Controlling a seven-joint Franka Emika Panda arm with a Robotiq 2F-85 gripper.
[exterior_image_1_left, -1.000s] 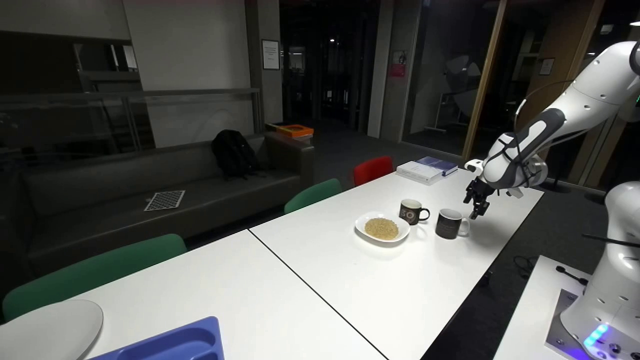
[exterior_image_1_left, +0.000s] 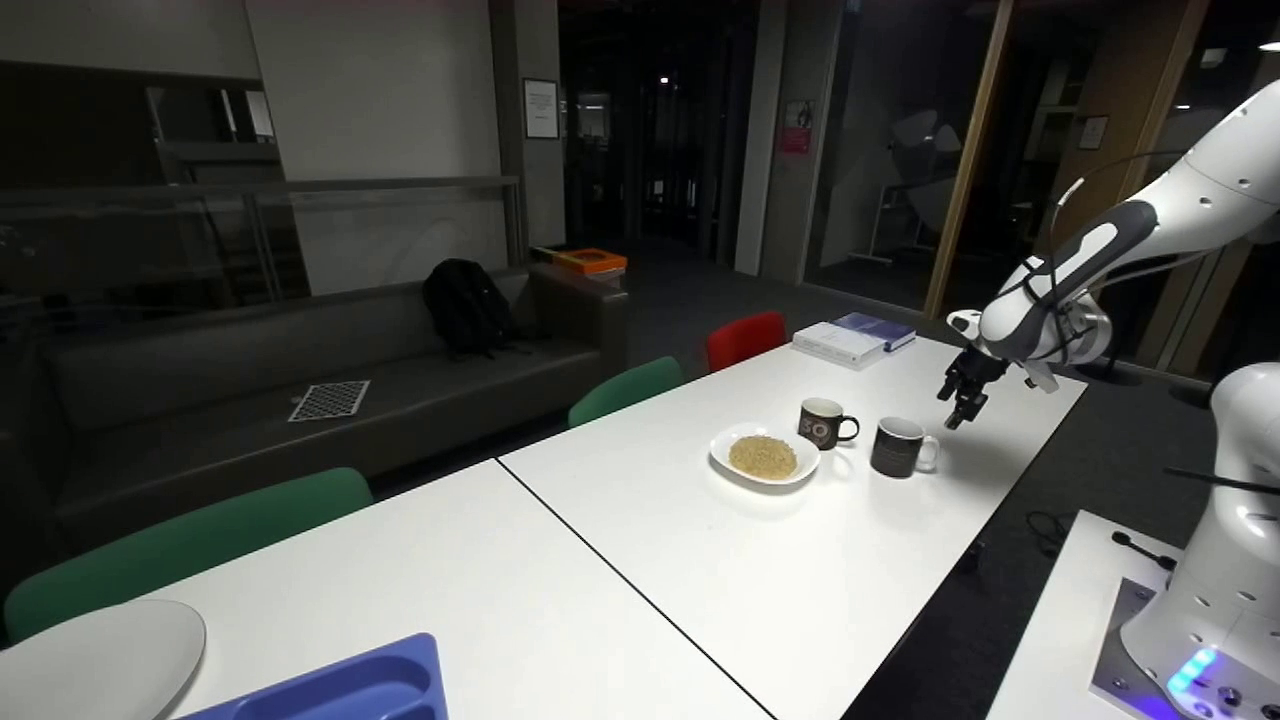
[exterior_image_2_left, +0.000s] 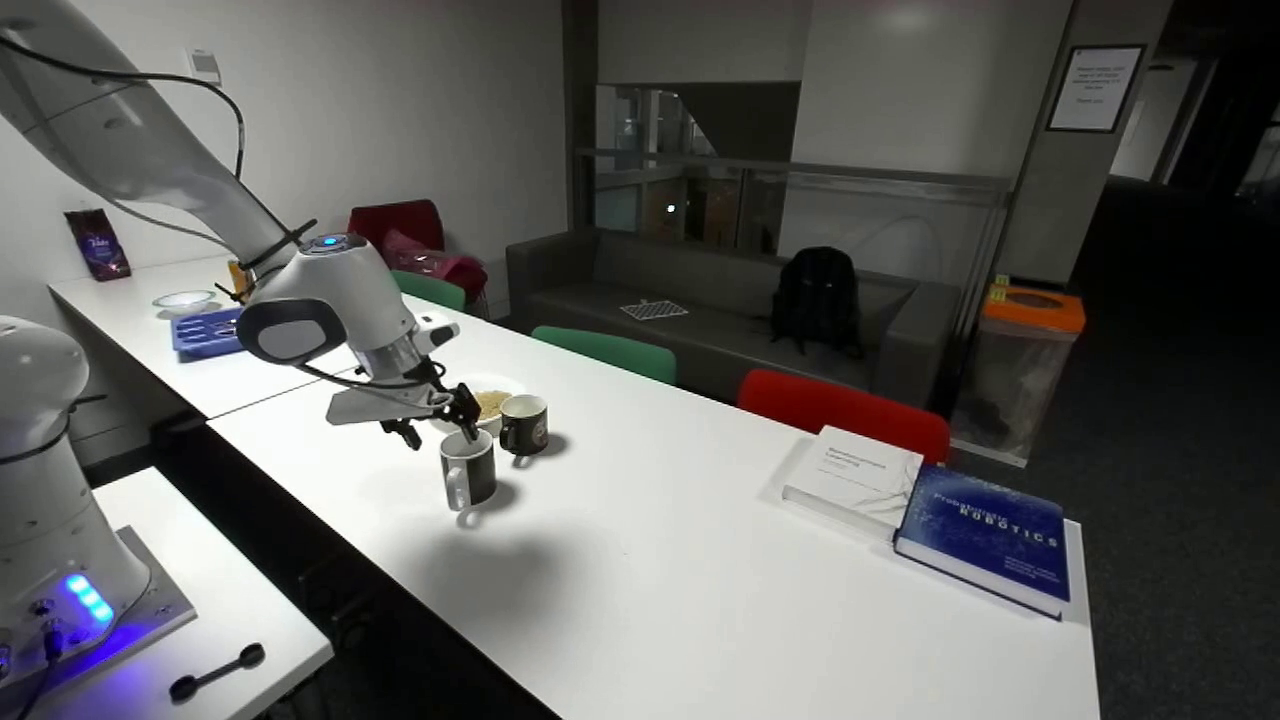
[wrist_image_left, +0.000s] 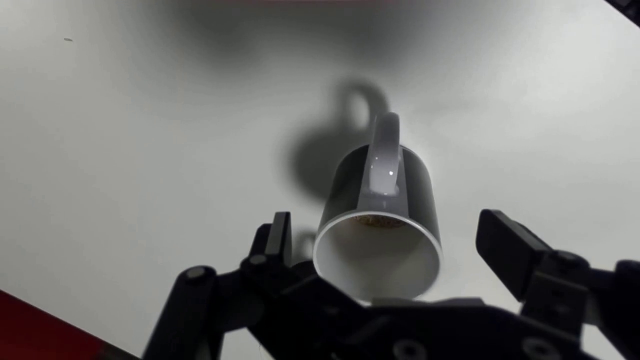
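A dark mug (exterior_image_1_left: 896, 449) with a white handle and white inside stands upright on the table. In the wrist view this mug (wrist_image_left: 384, 258) lies between the spread fingers, with clear space on its right side, and some brown contents show inside. My gripper is open and holds nothing. In exterior view 1 the gripper (exterior_image_1_left: 956, 406) hovers above the table, just right of the mug's handle. A second dark mug (exterior_image_1_left: 822, 425), with a printed number, stands nearby. Beside it is a white plate (exterior_image_1_left: 725, 451) of grain-like food (exterior_image_1_left: 763, 456).
Two books, one white (exterior_image_2_left: 849, 475) and one blue (exterior_image_2_left: 984, 528), lie at the table's far end. A blue tray (exterior_image_1_left: 348, 692) and a pale plate (exterior_image_1_left: 102, 660) rest on the other table half. Between the mugs and books the tabletop is clear.
In exterior view 1 the arm and gripper have shifted slightly right and up, a little away from the white-handled mug. The mugs and plate have stayed in place.
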